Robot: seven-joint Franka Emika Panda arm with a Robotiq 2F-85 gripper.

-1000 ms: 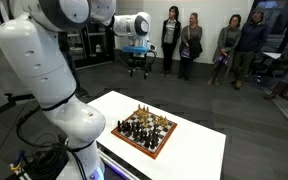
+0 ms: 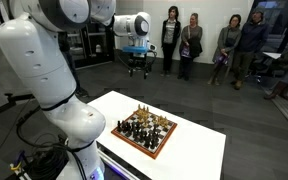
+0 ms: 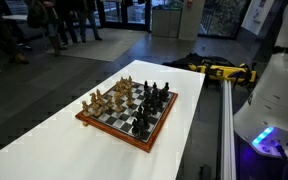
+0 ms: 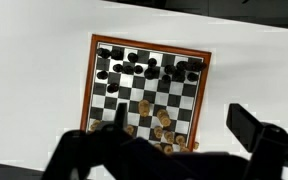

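A wooden-framed chessboard (image 4: 149,44) lies on the white table, set with dark and light pieces. Dark pieces (image 4: 150,73) stand along its upper half in the wrist view, and tan pieces (image 4: 164,118) are in the lower half, where my gripper partly hides them. My gripper (image 2: 139,72) hangs well above the tabletop, pointing down. Its two black fingers (image 4: 243,123) are wide apart in the wrist view, the gripper being open with nothing between them. In exterior view 2 the whole board (image 3: 116,132) shows, pieces upright.
The white table (image 2: 199,150) is bare on both sides of the board. Several people (image 2: 191,45) stand at the back of the room, beyond the table. Black cables (image 2: 46,155) hang near the arm's base.
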